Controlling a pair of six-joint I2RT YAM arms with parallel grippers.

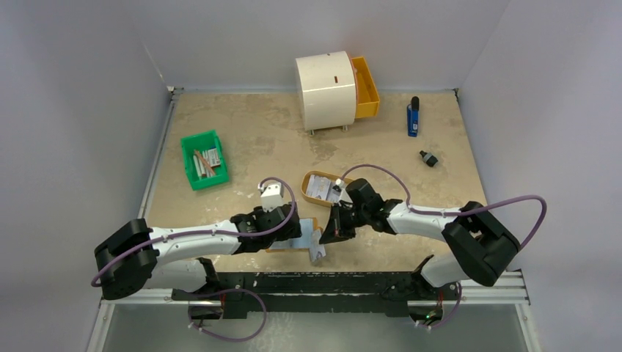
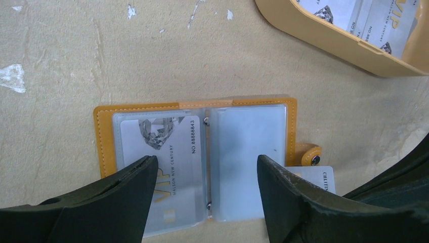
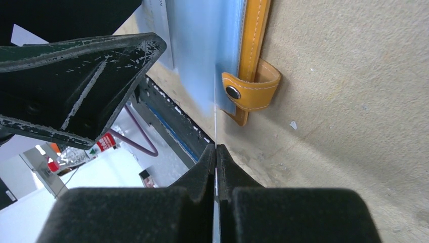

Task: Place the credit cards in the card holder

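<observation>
The open tan card holder point(image 2: 288, 126) has clear sleeves, a VIP card point(image 2: 167, 134) in its left one and the right one point(image 2: 245, 147) looking empty from above. My left gripper point(image 1: 282, 227) stands open over it. Beside the holder's right edge, my right gripper point(image 1: 330, 235) is shut on a white card point(image 1: 317, 249), seen edge-on in the right wrist view, near the strap point(image 3: 253, 93).
A tan tray of cards point(image 2: 329, 35) lies behind the holder. A green basket point(image 1: 191, 176), a white drum with yellow tray point(image 1: 326, 92), a blue tool point(image 1: 413, 117) and a dark small object point(image 1: 429, 158) stand farther back.
</observation>
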